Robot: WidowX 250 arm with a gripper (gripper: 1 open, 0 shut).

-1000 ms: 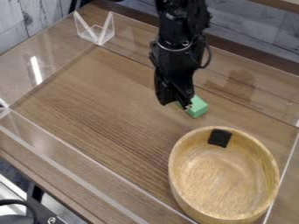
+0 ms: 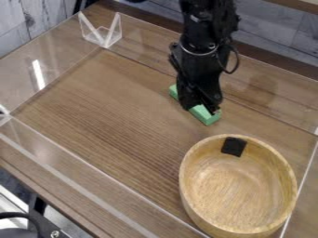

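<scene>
My black gripper (image 2: pixel 192 100) is low over the middle-right of the wooden table, at a green block (image 2: pixel 202 113). The block shows on both sides of the lower gripper, which partly hides it. Whether anything is between the fingers is unclear; the gripper looks shut.
A large beige bowl (image 2: pixel 236 192) with a black patch on its rim fills the lower right. A clear wire-like holder (image 2: pixel 103 30) stands at the back left. The left and middle of the table are otherwise bare.
My gripper has moved right, onto the green block. The block now shows further left as well.
</scene>
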